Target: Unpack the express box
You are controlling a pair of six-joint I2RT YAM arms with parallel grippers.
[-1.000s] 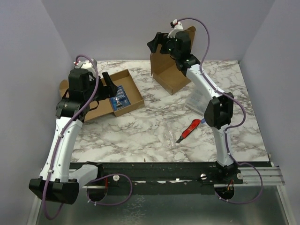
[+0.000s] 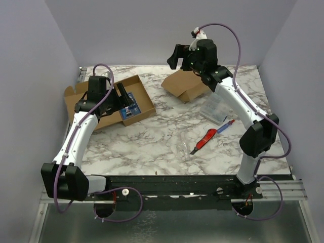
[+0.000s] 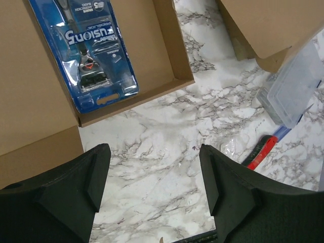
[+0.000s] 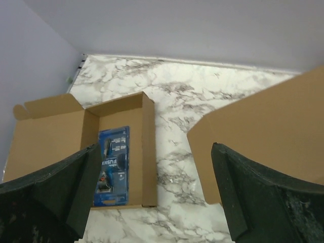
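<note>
A cardboard box (image 2: 144, 98) with its lid folded out to the left lies at the back left, holding a blue Fusion5 razor package (image 3: 101, 55). My left gripper (image 2: 122, 98) stands open above it, nothing between its fingers; in its wrist view (image 3: 154, 167) the box fills the upper left. A second cardboard box (image 2: 185, 86) at the back right has its flap lowered. My right gripper (image 2: 179, 58) is open above and behind that box, empty, its fingers framing both boxes in the right wrist view.
A clear plastic case (image 2: 215, 109), a blue tool (image 2: 225, 126), a red box cutter (image 2: 205, 139) and a clear plastic piece (image 2: 183, 149) lie on the right and centre. The front left and middle of the marble table (image 2: 131, 152) are bare.
The right box's flap has swung down from upright. My right gripper has moved right and lower in the top view. My left gripper has moved slightly rightward and forward over the left box.
</note>
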